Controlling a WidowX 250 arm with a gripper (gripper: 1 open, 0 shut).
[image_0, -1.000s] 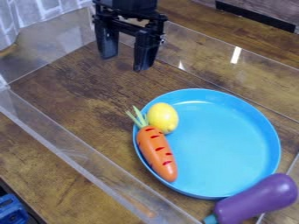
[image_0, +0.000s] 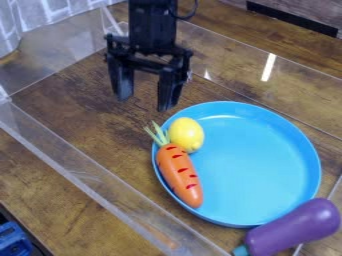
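Note:
My black gripper (image_0: 144, 80) hangs over the wooden surface at the top centre, its two fingers spread apart with nothing between them. Below and to the right of it a blue plate (image_0: 254, 165) holds a yellow lemon (image_0: 186, 134) and an orange toy carrot (image_0: 181, 174) at its left side. A purple eggplant (image_0: 291, 226) lies at the lower right, beside the plate's rim.
Clear plastic walls run along the left and back of the wooden surface (image_0: 94, 150). A blue object (image_0: 14, 240) sits in the lower left corner. Bare wood lies left of the plate and at the back right.
The gripper has moved down and slightly toward the viewer, closer to the lemon and plate. The objects on the surface have not moved.

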